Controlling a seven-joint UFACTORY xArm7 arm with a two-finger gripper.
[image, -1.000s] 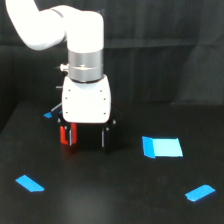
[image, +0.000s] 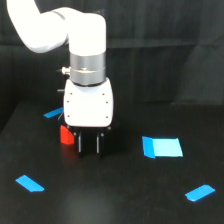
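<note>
My gripper (image: 89, 146) points down from the white arm, low over the dark table at left of centre. Its two thin dark fingers stand closer together than before, with a narrow dark gap between them. No object shows clearly in that gap, and the fingers are not fully shut. A red object (image: 67, 135) is just left of the fingers, partly hidden by the white gripper body.
To the right lies a light-blue square with a bluer left side (image: 162, 147). Blue tape strips mark the front left (image: 30, 184) and front right (image: 200, 192); another strip (image: 53, 113) is behind the red object. The front middle is clear.
The fingers have drawn nearer to each other. The arm has shifted slightly right and down, and more of the red object shows at the left.
</note>
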